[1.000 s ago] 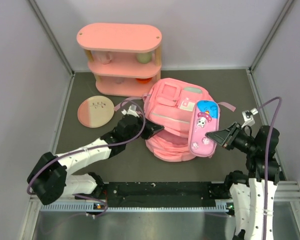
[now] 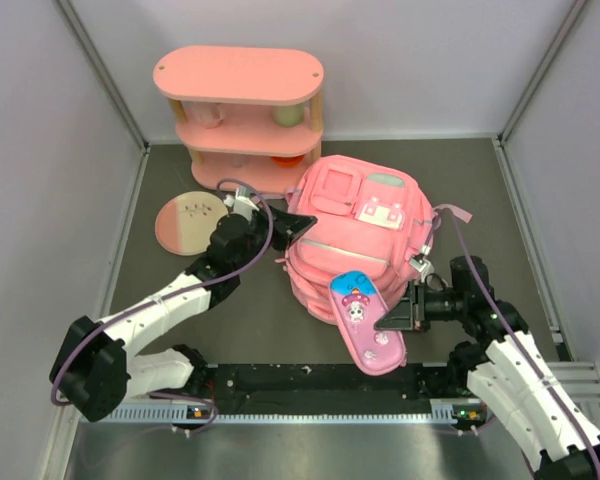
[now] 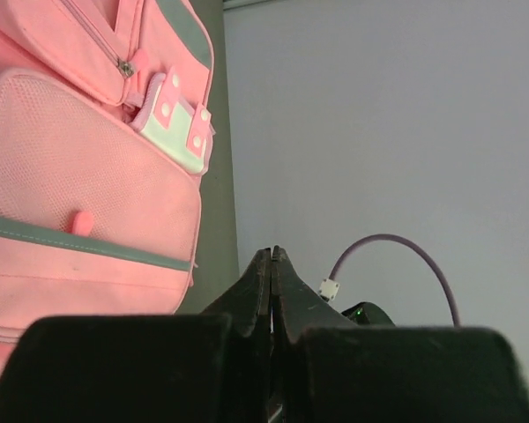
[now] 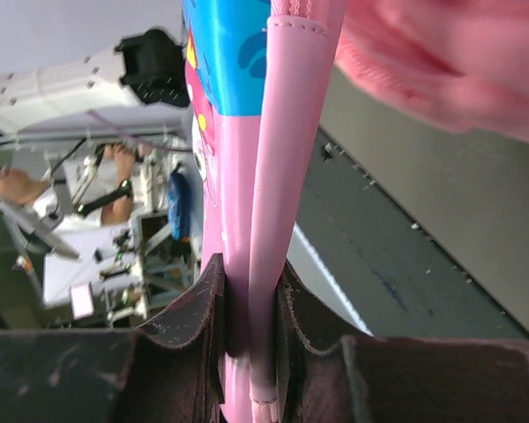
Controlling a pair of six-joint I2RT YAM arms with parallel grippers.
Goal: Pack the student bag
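The pink backpack point(image 2: 360, 225) lies in the middle of the mat, its front pockets up. My right gripper point(image 2: 385, 322) is shut on a pink pencil case point(image 2: 354, 300) with a blue top and a cartoon figure, held over the bag's front edge; the right wrist view shows the case point(image 4: 273, 176) upright between the fingers. My left gripper point(image 2: 302, 224) is shut at the bag's upper left; in the left wrist view its fingers meet with nothing visible between them, beside the bag's mesh pocket point(image 3: 79, 167).
A pink three-tier shelf point(image 2: 238, 60) with cups and a bowl stands at the back left. A round board point(image 2: 185, 225) lies to the left. Bare mat point(image 2: 270, 330) shows at front left and right.
The pencil case has moved left and toward the front in my right gripper. The left gripper has risen slightly, and the bag's opening that showed earlier is now hardly visible.
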